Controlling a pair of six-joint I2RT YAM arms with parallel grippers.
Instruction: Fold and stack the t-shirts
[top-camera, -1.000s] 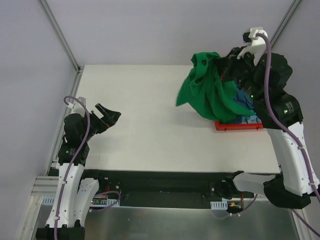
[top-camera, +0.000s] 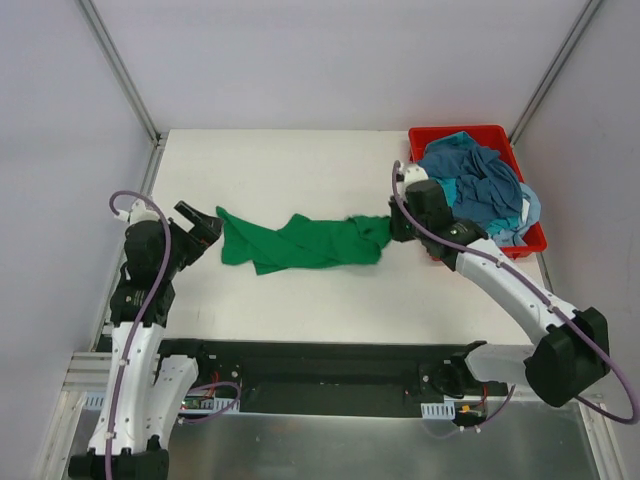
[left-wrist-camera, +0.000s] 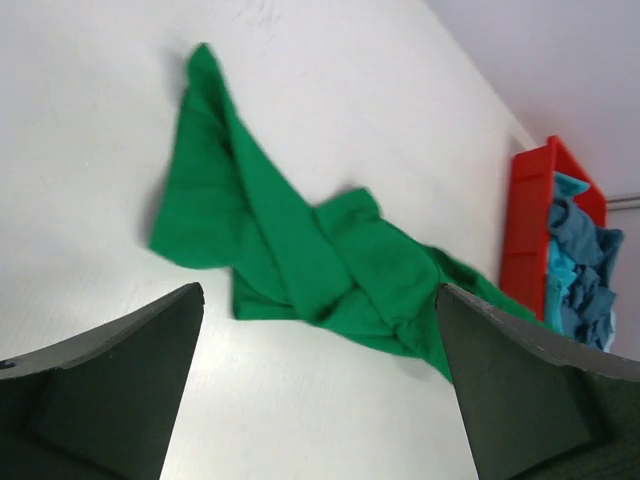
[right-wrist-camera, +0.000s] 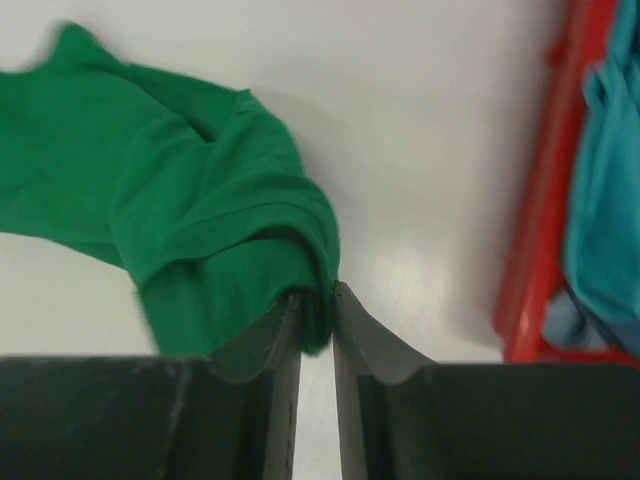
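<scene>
A green t-shirt (top-camera: 305, 241) lies crumpled in a wide strip across the middle of the white table. Its right end reaches up to my right gripper (top-camera: 395, 228). In the right wrist view, a fold of the shirt (right-wrist-camera: 230, 215) runs in between the close-set fingertips of the right gripper, low over the table. Off the shirt's left end stands my left gripper (top-camera: 207, 222), open and empty. The left wrist view has the shirt (left-wrist-camera: 290, 240) lying beyond its wide-apart fingers (left-wrist-camera: 150, 350).
A red bin (top-camera: 440, 133) at the back right holds a heap of blue and turquoise clothes (top-camera: 475, 180); the right arm reaches past its near side. Bare table (top-camera: 290, 165) shows behind and in front of the shirt.
The right gripper carried the hanging shirt left from the bin and down, laying it out across the table. The left arm shifted only slightly.
</scene>
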